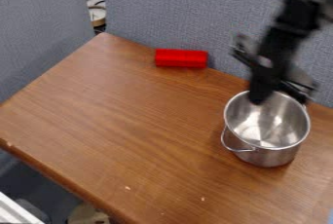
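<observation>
A steel pot (266,145) with a wire handle stands on the right part of the wooden table. The black gripper (271,80) is a motion-blurred shape at the upper right, above the pot's far rim; its fingers are too blurred to show whether they are open or shut. A red rectangular block (181,58) lies at the back of the table, left of the arm.
Grey padded walls border the table at the back and left. The middle and left of the tabletop are clear. The table's edge runs along the lower left, with white and brown objects beyond it.
</observation>
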